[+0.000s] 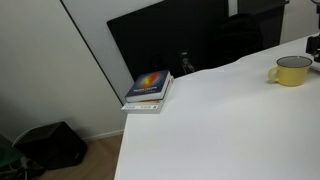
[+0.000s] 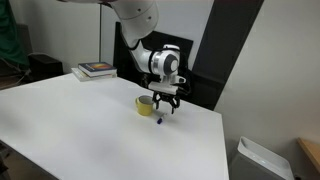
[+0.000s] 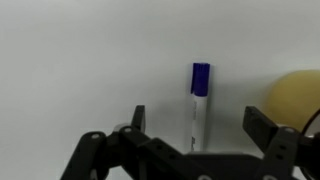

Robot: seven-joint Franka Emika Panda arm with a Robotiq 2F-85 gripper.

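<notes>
My gripper stands open over the table, its two fingers well apart in the wrist view. Between them in that view lies a white marker [image 3: 199, 112] with a dark blue cap [image 3: 201, 76], pointing away from the gripper; its near end is hidden by the gripper body. Nothing is held. A yellow mug [image 2: 146, 105] stands close beside the gripper [image 2: 165, 104] in exterior view 2. The wrist view shows part of that mug [image 3: 292, 98] just right of the right finger. In exterior view 1 the mug [image 1: 290, 71] is near the right edge.
A stack of books [image 1: 146, 90] lies at the table's far corner, also seen as books [image 2: 97, 70] at the left. The white table [image 2: 85, 125] is otherwise largely clear. Dark screens stand behind it.
</notes>
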